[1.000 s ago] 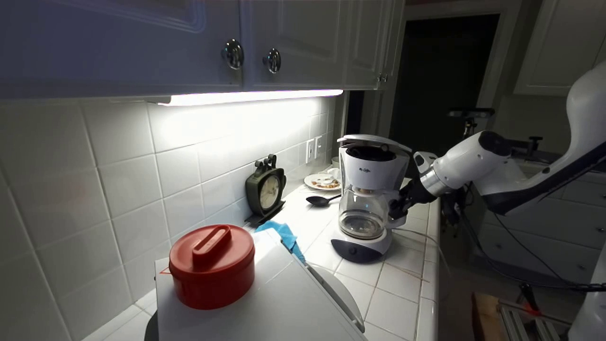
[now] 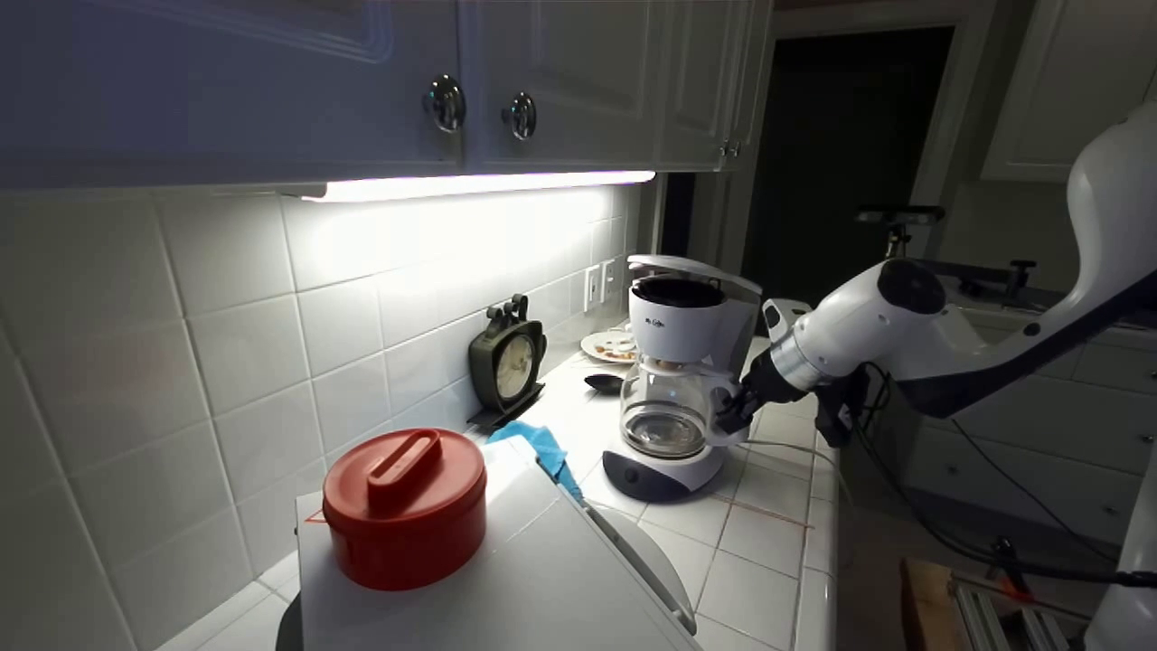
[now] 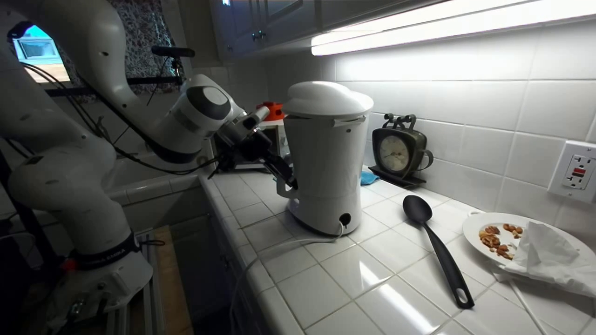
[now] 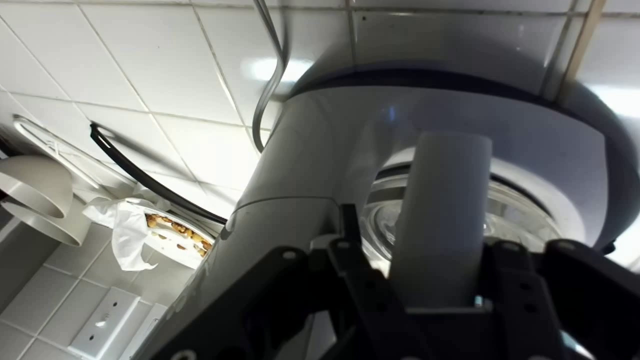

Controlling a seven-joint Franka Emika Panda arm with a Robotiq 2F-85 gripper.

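The white coffee maker stands on the tiled counter, its glass carafe seated on the base. The carafe's pale upright handle fills the middle of the wrist view. My gripper is around this handle, one black finger on each side. The fingers are part open; a gap shows between the left fingertip and the handle, while the right finger stands very close to it. In exterior view 2 the body of the machine partly hides the fingertips.
A power cord runs from the machine's back across the counter. Nearby are a black spoon, a plate with nuts and a crumpled napkin, and a clock by the wall. A red pot sits on a white appliance.
In exterior view 1, the coffee maker has shifted left and slightly toward the camera, carafe included. My gripper has moved left along with it, still at the handle.
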